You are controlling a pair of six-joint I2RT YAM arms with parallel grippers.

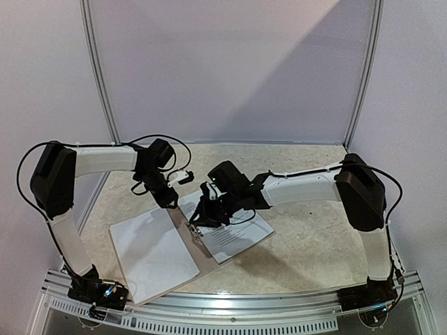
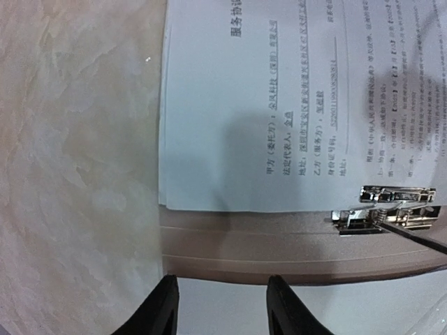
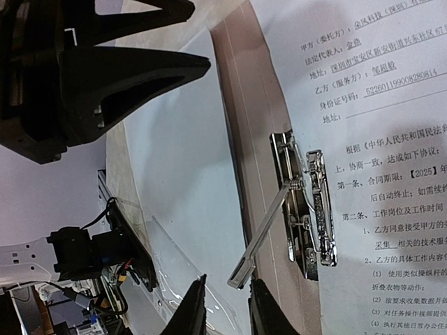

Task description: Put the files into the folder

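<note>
An open folder [image 1: 204, 255] lies on the table, with a metal clip [image 3: 311, 209] and lever at its spine. Printed sheets [image 2: 293, 105] rest on the right half, beside the clip; the left half [image 1: 150, 255] is white. My right gripper hovers over the clip, fingertips at the free end of the lever, parted with no clear grip on it. My left gripper is above the folder's top end at the spine, fingers apart, nothing between them.
Bare table [image 1: 314, 244] is free to the right and behind the folder [image 2: 77, 139]. Walls bound the sides and back, and a metal rail [image 1: 237, 301] runs along the front.
</note>
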